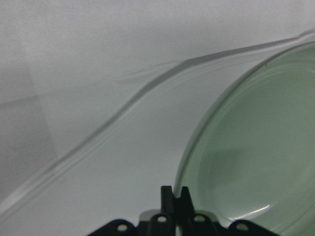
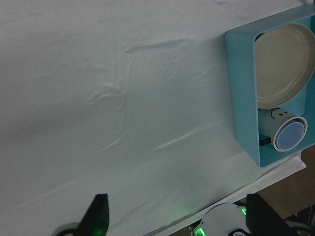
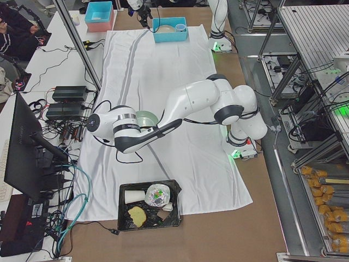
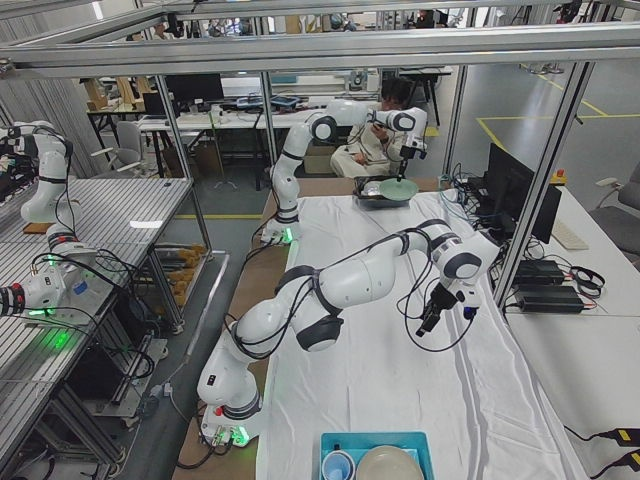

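Observation:
A light green plate is raised over the white cloth, partly hidden by my left arm in the camera left view. My left gripper is shut on the plate's rim. My right gripper is open over bare cloth, beside a blue bin that holds a beige plate and a cup with a blue inside.
A black tray with a foil dish, a yellow item and white pieces stands at the near end. The cloth between tray and bin is largely clear. Monitors, cables and frame posts border the table.

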